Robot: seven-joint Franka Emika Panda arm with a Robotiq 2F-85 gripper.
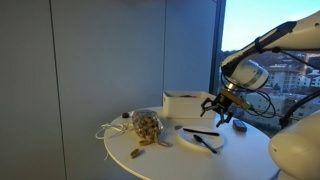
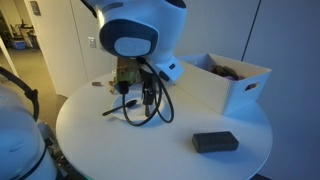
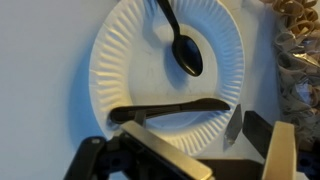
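A white paper plate (image 3: 150,75) with a ridged rim lies on the round white table. On it are a black spoon (image 3: 186,54) and a black knife (image 3: 170,108), set apart from each other. In exterior view 1 the knife (image 1: 201,132) is on the far side of the plate and the spoon (image 1: 205,144) on the near side. My gripper is open above the plate's edge, with nothing held. From the side, the gripper (image 1: 214,111) hangs clear of the plate. In exterior view 2 the arm partly hides the plate.
A clear container of brown pieces (image 1: 147,126) stands beside the plate, with loose pieces (image 1: 154,143) nearby. A white box (image 2: 222,82) is at the back and a dark block (image 2: 215,142) lies near the edge. A small grey object (image 3: 234,127) is by the plate's rim.
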